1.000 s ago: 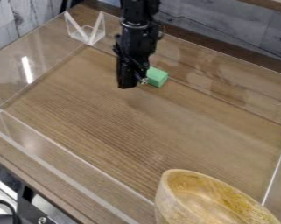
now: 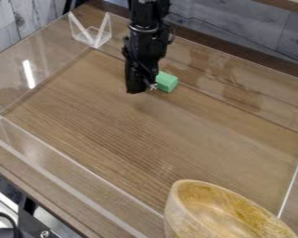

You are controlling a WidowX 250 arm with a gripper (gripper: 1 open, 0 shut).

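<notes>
The black robot arm reaches down from the top center, its gripper (image 2: 141, 82) low over the wooden table (image 2: 126, 139). A small green block (image 2: 166, 82) lies just right of the gripper, partly behind it. Whether the fingers are open or shut, and whether they touch the block, is too small and dark to tell.
A large yellow bowl (image 2: 219, 209) stands at the bottom right. Clear plastic pieces sit at the left edge and top left. A grey wall runs behind the table's back edge. Most of the middle is bare.
The gripper has shifted very slightly over the last second. The block and bowl appear in the same places.
</notes>
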